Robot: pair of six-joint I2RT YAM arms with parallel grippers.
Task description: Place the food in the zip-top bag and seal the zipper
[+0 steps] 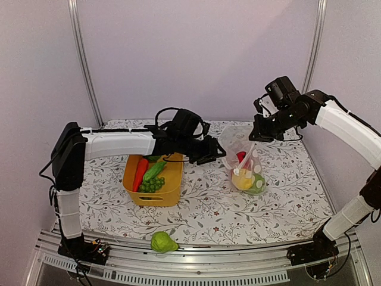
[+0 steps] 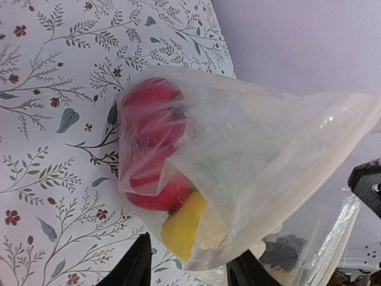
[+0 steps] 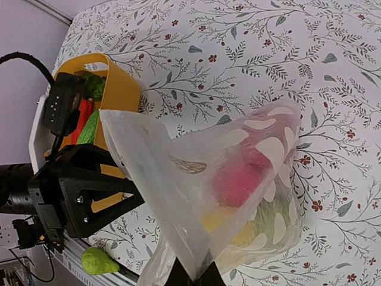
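A clear zip top bag (image 1: 247,164) with pale dots hangs from my right gripper (image 1: 255,136), which is shut on its upper edge. In the right wrist view the film comes together between that gripper's fingertips (image 3: 208,275). Red food (image 2: 153,140) and a yellow piece (image 2: 186,223) lie inside, with something green (image 3: 275,220) beside them. My left gripper (image 1: 215,152) stands at the bag's left side. Its fingers (image 2: 136,262) are apart, and the bag's rim reaches down close to the right-hand one. Whether film lies between them is hard to tell.
A yellow basket (image 1: 159,199) at left holds a red pepper (image 1: 140,173), a green pod (image 1: 154,170), grapes (image 1: 152,184) and something leafy, partly under my left arm. A green pear-shaped piece (image 1: 163,242) rests at the front rail. The table between is clear.
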